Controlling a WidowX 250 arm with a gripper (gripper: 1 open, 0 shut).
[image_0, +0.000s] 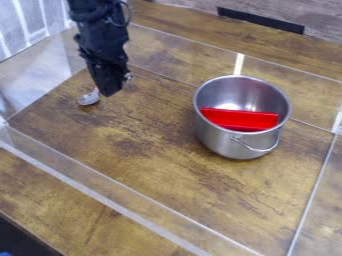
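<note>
My dark gripper hangs at the upper left above the wooden surface, shut with nothing visible between its fingers. Just left of and below it lies a small silver metal object, apparently a spoon. On the right stands a steel pot with a red rectangular block inside it.
Clear panels and pale strips border the wooden tabletop. The middle and lower part of the surface is free.
</note>
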